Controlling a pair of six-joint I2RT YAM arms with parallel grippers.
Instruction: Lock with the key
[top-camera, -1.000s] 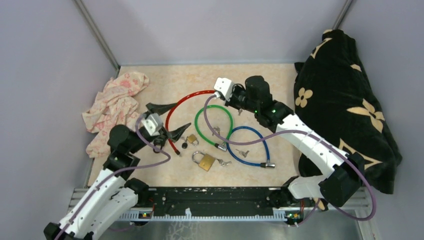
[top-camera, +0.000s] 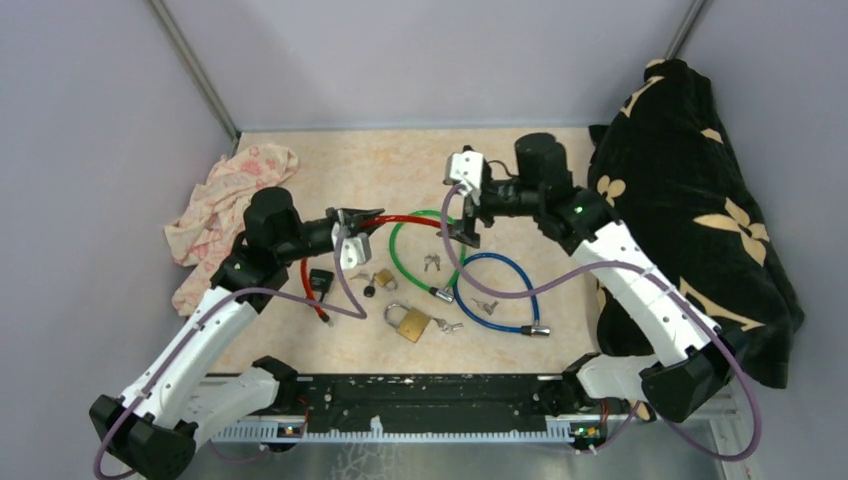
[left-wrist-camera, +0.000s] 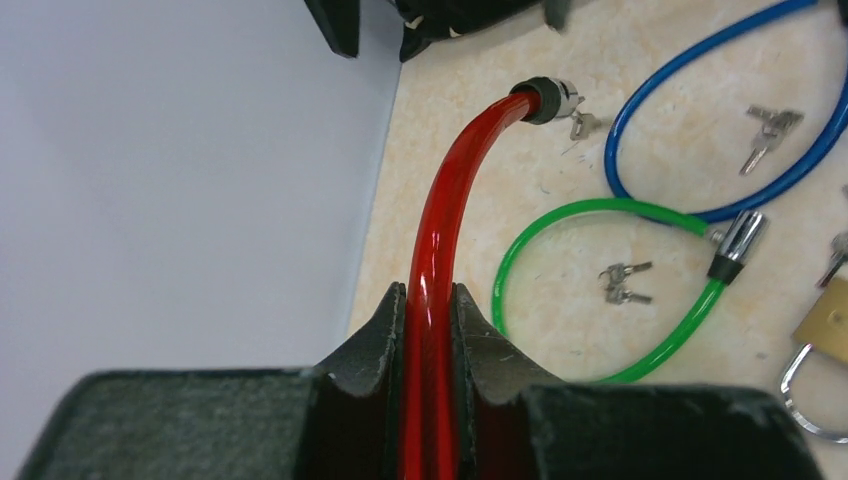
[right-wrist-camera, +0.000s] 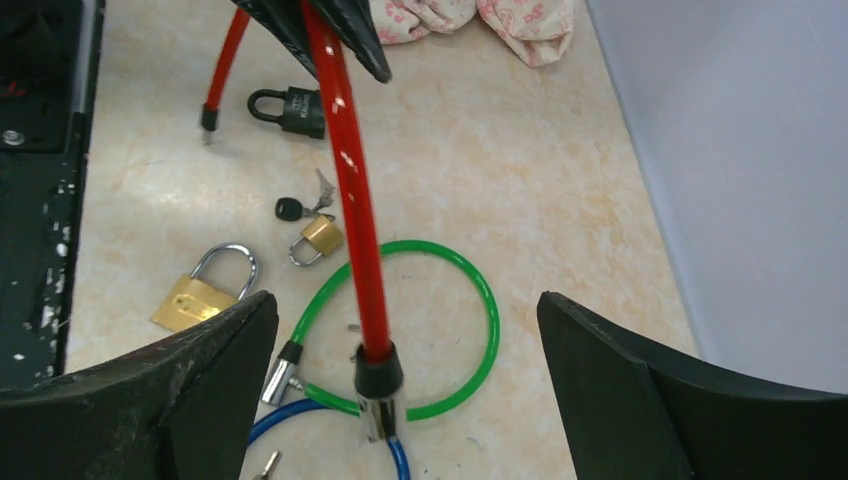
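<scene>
A red cable lock runs between the fingers of my left gripper, which is shut on it. Its silver lock head points toward my right gripper. That gripper stands open, its fingers clear of the head. The cable's other end hangs down past the left gripper. Keys lie inside the loop of a green cable lock. Another bunch of keys lies within a blue cable lock.
A large brass padlock with keys beside it, a small brass padlock and a black padlock lie on the table. Pink cloth is at the left, a dark blanket at the right. The back of the table is clear.
My left gripper has moved back and to the right and closed on the red cable. My right gripper has let go of the cable's head and drawn away to the right.
</scene>
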